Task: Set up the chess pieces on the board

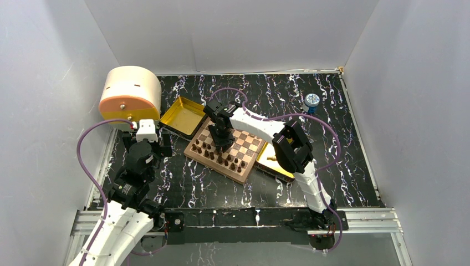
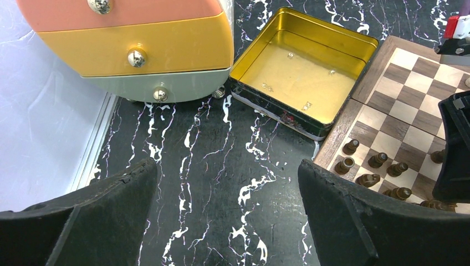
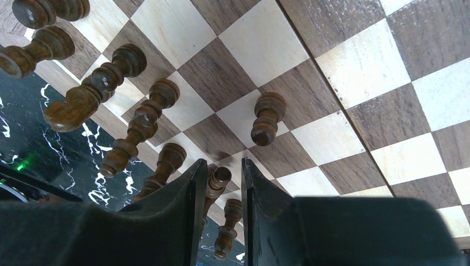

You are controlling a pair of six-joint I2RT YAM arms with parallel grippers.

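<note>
The chess board lies at the table's middle, with dark brown pieces standing along its near edge. My right gripper is low over the board's near side, its fingers closed to a narrow gap. A dark piece shows between them, close to one finger; the exact hold is partly hidden. Farther down the gap appears another dark piece. A lone dark pawn stands ahead of the fingertips. Left of the board, my left gripper hangs wide open over bare table, nothing between its fingers.
An empty gold tray touches the board's left side area. Right of the board sits another gold tray with a pale piece inside. A rounded drawer box stands back left, a blue jar back right.
</note>
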